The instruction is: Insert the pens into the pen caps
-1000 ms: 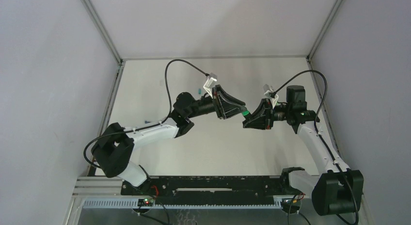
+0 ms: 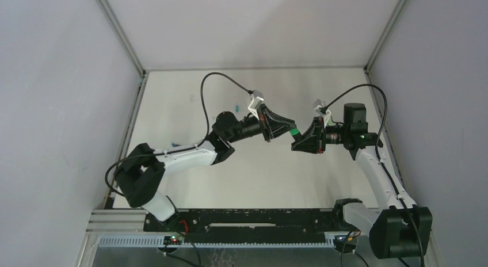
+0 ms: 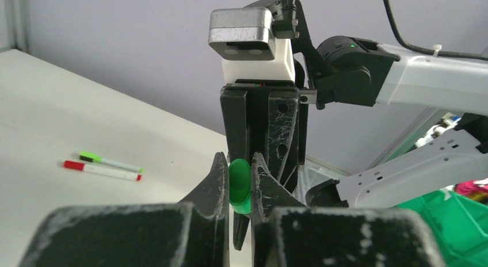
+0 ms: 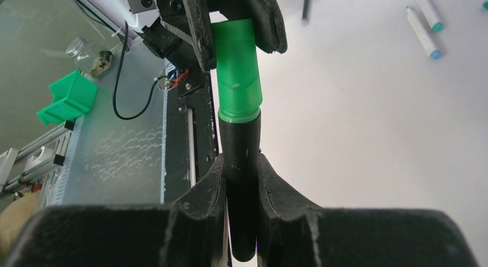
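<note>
Over the middle of the table my two grippers meet at one slim piece, a green part (image 4: 239,77) in line with a black part (image 4: 240,143). My left gripper is shut on the green part, whose rounded end shows between its fingers in the left wrist view. The black part is between the fingers of my right gripper, which is shut on it. In the right wrist view the green and black parts touch end to end and look aligned. How deep one sits inside the other cannot be told.
A red-and-white pen (image 3: 106,171) and a green-capped pen (image 3: 112,162) lie on the table. Two white pens (image 4: 423,32) (image 4: 429,11) and a dark thin piece (image 4: 305,7) lie elsewhere on it. The front of the tabletop (image 2: 259,180) is clear.
Both grippers and the piece between them have shifted slightly to the right. Each gripper keeps its hold, and the green part still shows between them.
</note>
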